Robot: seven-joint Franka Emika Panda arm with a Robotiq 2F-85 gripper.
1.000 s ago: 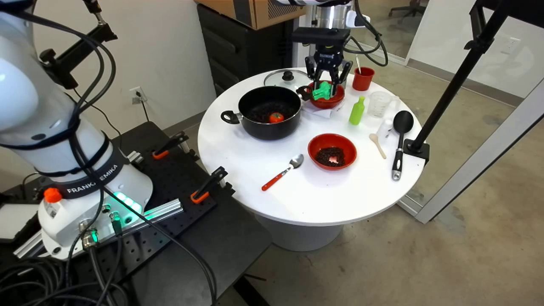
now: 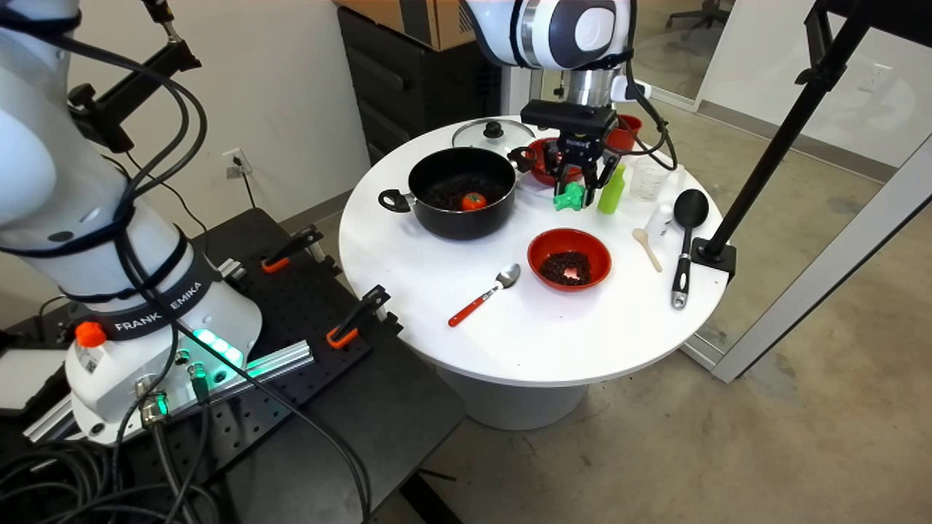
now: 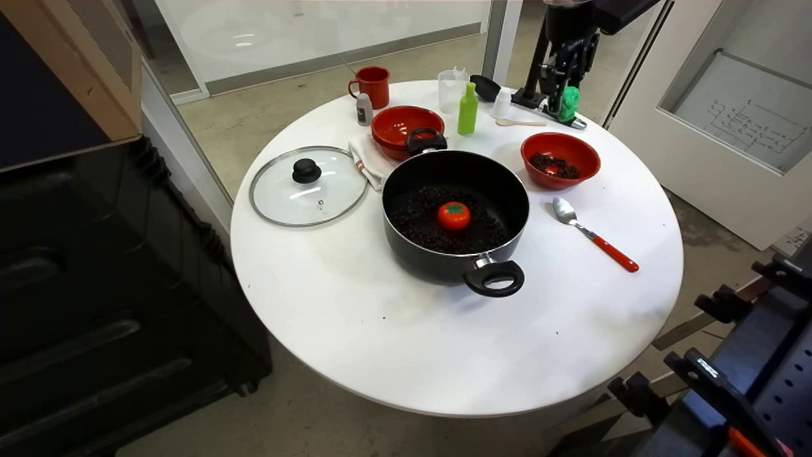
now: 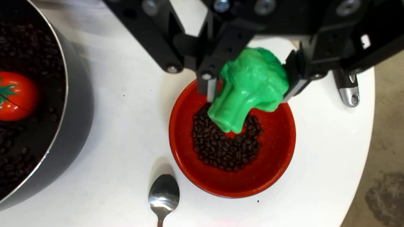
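Observation:
Green toy broccoli (image 4: 253, 83) is clamped between the fingers of my gripper, its stalk pointing down in the wrist view. Beneath it in that view lies a red bowl (image 4: 274, 162) partly filled with dark beans (image 4: 227, 149); the broccoli hangs above and covers the bowl's upper part. From the second exterior view the broccoli (image 3: 568, 104) appears higher than the bowl (image 3: 580, 171) and apart from it. A black pot (image 2: 463, 223) with beans and a toy tomato (image 2: 472, 201) inside stands left of the bowl.
A spoon (image 2: 480, 301) lies in front of the bowl. Behind stand a green bottle (image 3: 467, 110), stacked red bowls (image 3: 407, 125), a red mug (image 3: 373, 87) and a clear cup (image 3: 450, 90). A glass lid (image 3: 278, 186) lies left. The table's front is clear.
In exterior view 1, my gripper has moved right and toward the front with the broccoli, from over the back red bowl to near the green bottle. The table items have stayed put.

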